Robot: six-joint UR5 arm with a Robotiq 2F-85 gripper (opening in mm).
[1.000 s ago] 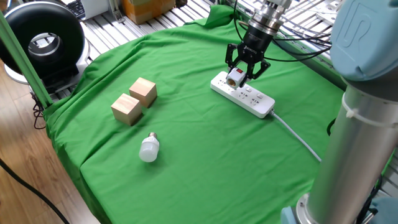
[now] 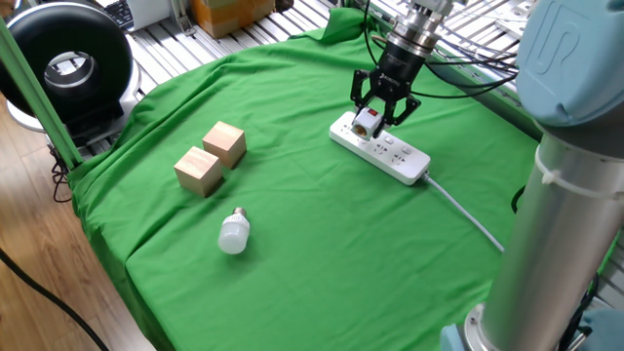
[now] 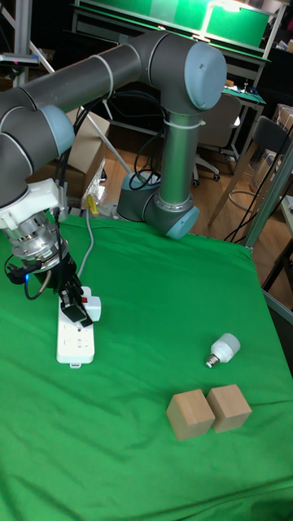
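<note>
A white lamp socket (image 2: 367, 124) with a red switch sits at the far part of the white power strip (image 2: 408, 170). My gripper (image 2: 372, 118) is shut on this socket, one finger on each side. In exterior view 3 the socket (image 3: 94, 308) shows beside the dark fingers, over the strip (image 3: 76, 346). Whether its plug is fully in the outlet is hidden. A white light bulb (image 2: 234, 234) lies on its side on the green cloth, well apart from the gripper, its metal screw base pointing toward the wooden blocks in exterior view 3.
Two wooden blocks (image 2: 199, 172) stand close together on the green cloth (image 2: 302, 263). The strip's white cable (image 2: 466, 213) runs toward the robot's base. Open cloth lies between the bulb and the strip.
My gripper and the socket have shifted very slightly, barely visibly. The bulb, the blocks and the strip look unmoved.
</note>
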